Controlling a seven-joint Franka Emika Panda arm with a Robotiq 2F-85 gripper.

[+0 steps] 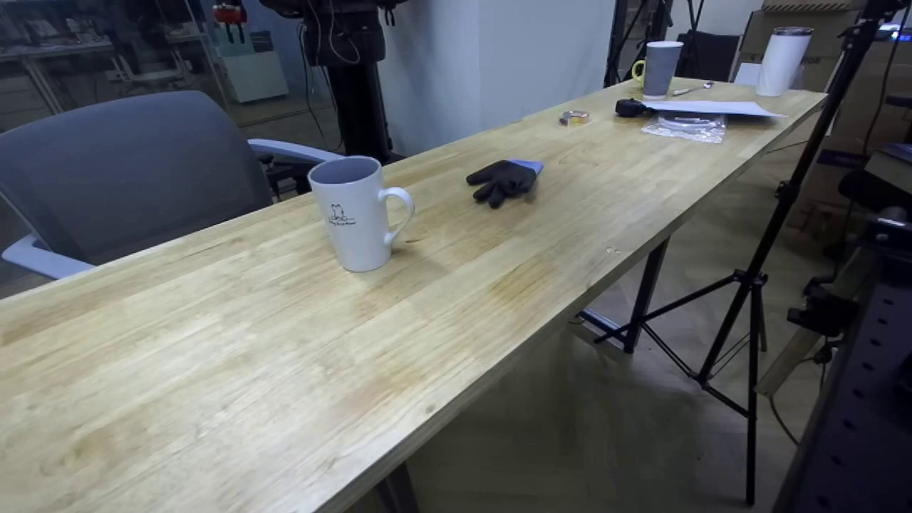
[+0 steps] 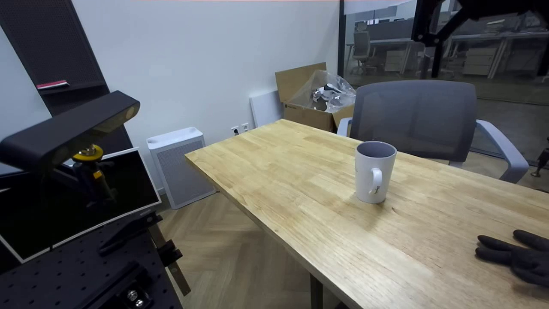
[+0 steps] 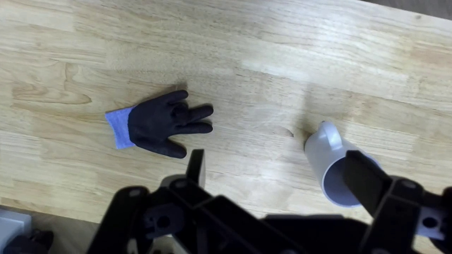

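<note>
In the wrist view my gripper hangs open above the table, its two black fingers wide apart and nothing held between them. The right finger (image 3: 365, 180) overlaps part of a tall white mug (image 3: 318, 156) with a grey inside; whether they touch cannot be told from this view alone. Upright on the wood, the mug (image 1: 355, 226) has its handle toward the glove and a small dark print. A black glove (image 3: 154, 122) with a blue cuff lies flat, fingers spread toward the mug. Black gripper parts (image 2: 436, 62) show high at the top right of exterior view 2, well above the mug (image 2: 373, 180).
Bare wooden tabletop (image 1: 282, 368) surrounds the mug. A grey chair (image 2: 417, 121) stands close behind the table. Farther along sit a grey cup (image 1: 660, 73), a white tumbler (image 1: 782, 64), a paper sheet (image 1: 722, 107), a clear plastic bag (image 1: 688, 128) and a tape roll (image 1: 574, 118).
</note>
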